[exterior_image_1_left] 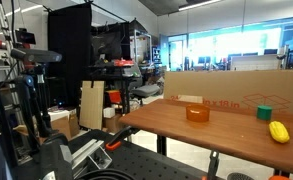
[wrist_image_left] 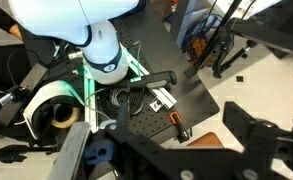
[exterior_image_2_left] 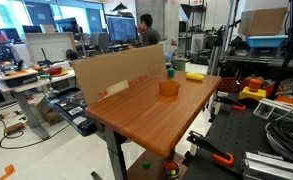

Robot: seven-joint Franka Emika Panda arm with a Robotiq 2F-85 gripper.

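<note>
An orange bowl (exterior_image_1_left: 197,113) rests on the brown wooden table (exterior_image_1_left: 166,122), near the middle in exterior view 1. The same bowl (exterior_image_2_left: 169,88) shows toward the far half of the table in exterior view 2. Behind and to its right stands a small green cup (exterior_image_1_left: 264,112), with a yellow object (exterior_image_1_left: 279,132) at the table's right side. In the wrist view my gripper is open, its dark fingers far apart and nothing between them. It hangs above the black base and cables, away from the tabletop objects. Neither exterior view shows the gripper.
A cardboard panel (exterior_image_2_left: 116,77) stands along one long side of the table. Coiled cable (exterior_image_2_left: 284,138) and metal rails lie beside the opposite side. Much of the tabletop around the bowl is bare. In the wrist view the white arm base (wrist_image_left: 104,50) is close by.
</note>
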